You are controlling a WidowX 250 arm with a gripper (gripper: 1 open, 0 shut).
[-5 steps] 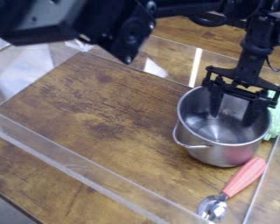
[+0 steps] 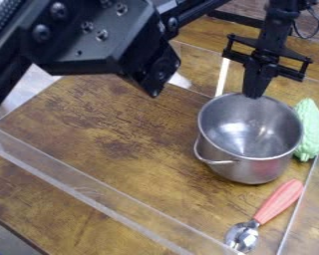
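Observation:
A steel pot (image 2: 249, 144) with a side handle stands at the right of the wooden table. My black gripper (image 2: 255, 86) hangs just above the pot's back rim, shut, with nothing visible between its fingers. A green corn cob (image 2: 309, 127) lies to the right of the pot, and an ice cream scoop (image 2: 277, 204) with a pink handle lies in front of it.
The wooden table (image 2: 96, 139) is clear to the left of the pot. Clear plastic edges run along the front left and right. The dark arm spans the top left of the view.
My gripper has risen from down inside the pot to above its back rim. The pot, corn and scoop look about where they were.

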